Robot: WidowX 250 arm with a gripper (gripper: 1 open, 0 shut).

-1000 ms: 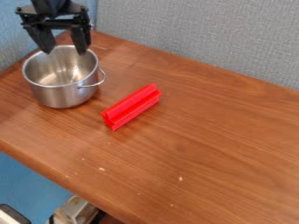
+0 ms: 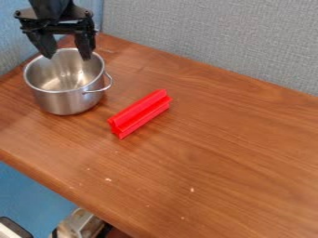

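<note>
My black gripper (image 2: 66, 46) hangs at the top left, open, its two fingers spread above a steel pot (image 2: 69, 98) with a wire handle, with nothing visible between them. A red ribbed bar-shaped object (image 2: 139, 113) lies diagonally on the wooden table (image 2: 224, 158), right of and slightly nearer than the pot.
The right and front of the table are largely clear. A grey-blue padded wall (image 2: 211, 33) runs along the back and left. Metal and dark fittings (image 2: 77, 223) show at the lower left, beside the table's edge.
My gripper has moved slightly down and to the left over the pot. The pot and red object look unmoved.
</note>
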